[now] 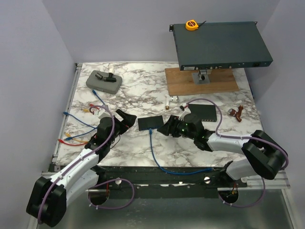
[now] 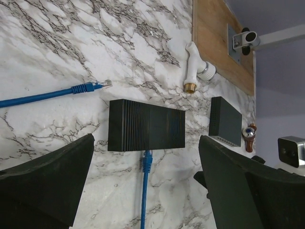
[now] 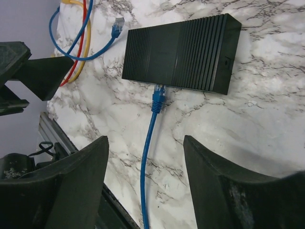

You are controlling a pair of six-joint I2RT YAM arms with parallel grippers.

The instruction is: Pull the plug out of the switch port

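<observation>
A small black finned switch [image 1: 150,122] lies on the marble top, with a blue cable's plug [image 3: 158,96] in its near long side; the cable runs toward the front edge. My left gripper [image 1: 128,123] hangs left of the switch, its fingers apart with nothing between them; in the left wrist view they frame the switch and plug [image 2: 147,162]. My right gripper [image 1: 169,128] is at the switch's right end, open and empty, above the plug and cable in the right wrist view.
Loose blue, red and yellow cables lie at the left. A wooden board [image 1: 224,83] carries a raised rack unit [image 1: 221,43] at the back right. A second black box [image 1: 202,112], brass fittings and a grey case [image 1: 104,84] stand around.
</observation>
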